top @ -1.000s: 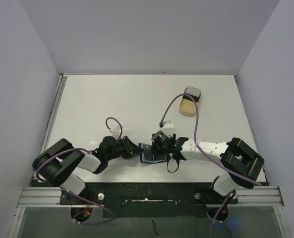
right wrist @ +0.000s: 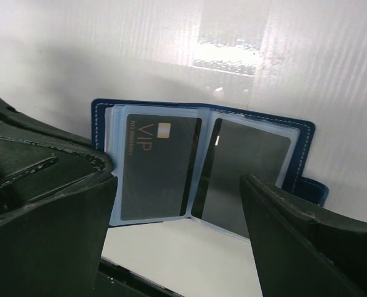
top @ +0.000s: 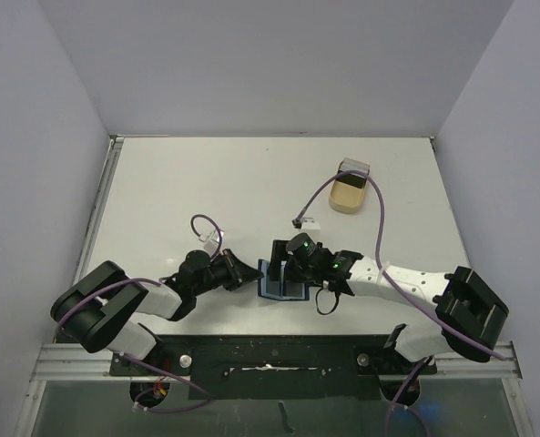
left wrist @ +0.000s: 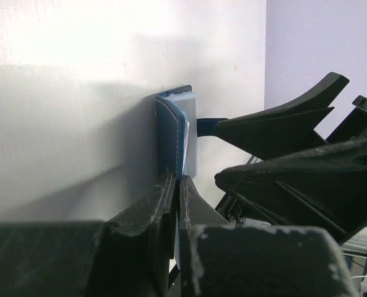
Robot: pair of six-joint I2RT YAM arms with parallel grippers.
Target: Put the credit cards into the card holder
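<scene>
The dark blue card holder (top: 268, 289) is held half open at the front middle of the table, with a grey VIP card (right wrist: 160, 167) in its left pocket and a dark card (right wrist: 236, 164) in its right. My left gripper (top: 259, 274) is shut on the holder's left edge, which shows blue (left wrist: 168, 130) between its fingertips in the left wrist view. My right gripper (top: 288, 257) stands open over the holder, its two fingers on either side of the left half in the right wrist view.
A small tan box (top: 347, 197) with cards in it stands at the back right. The back left of the white table (top: 197, 173) is clear. Grey walls border it.
The left arm is nearly still.
</scene>
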